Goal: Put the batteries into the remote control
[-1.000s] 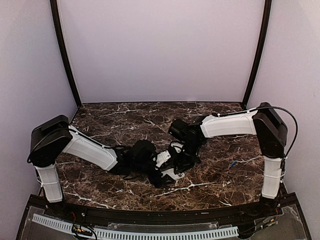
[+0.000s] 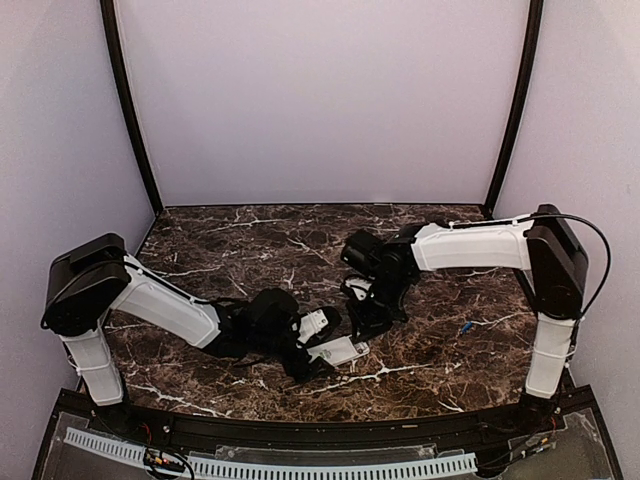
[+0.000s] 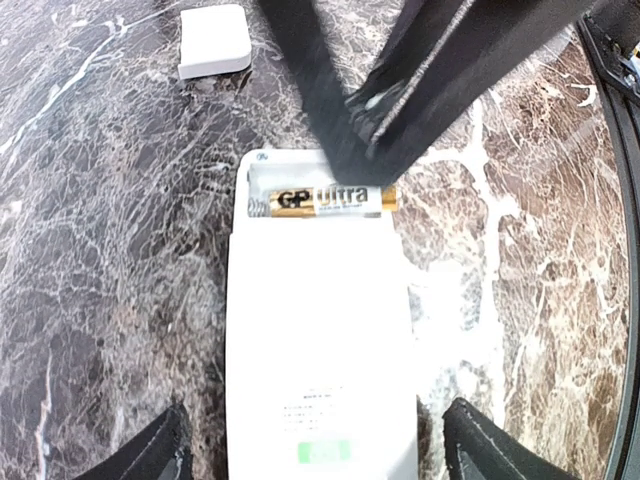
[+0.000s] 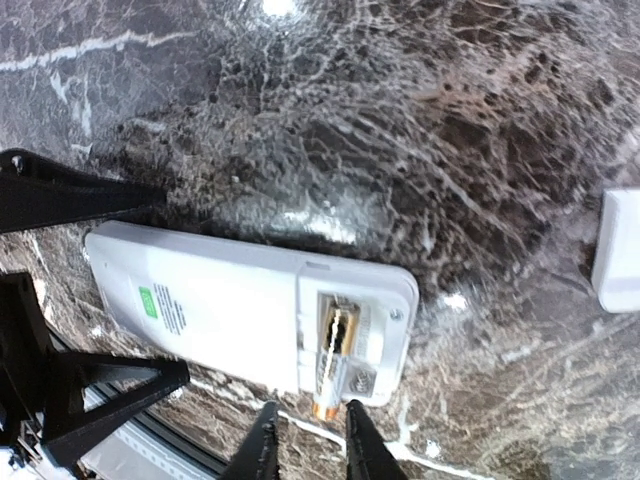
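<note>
The white remote point(image 3: 320, 330) lies back side up, its battery compartment at the far end in the left wrist view. Across that compartment lies one GP battery point(image 3: 335, 201). In the right wrist view the battery point(image 4: 335, 360) is tilted, its copper-coloured end reaching past the remote's edge. My left gripper is open, one finger on each side of the remote's body, with gaps showing. Beside the battery's protruding end, my right gripper stands part open with nothing held between its fingertips. From the top, the arms hide much of the remote point(image 2: 338, 351).
A small white piece, perhaps the battery cover point(image 4: 618, 250), lies apart from the remote's compartment end. A small blue object point(image 2: 467, 326) rests on the marble table at the right. The back of the table point(image 2: 320, 225) is clear.
My left gripper has drawn back to the left along the remote, uncovering more of it. The right gripper has shifted slightly right. The remote looks unmoved.
</note>
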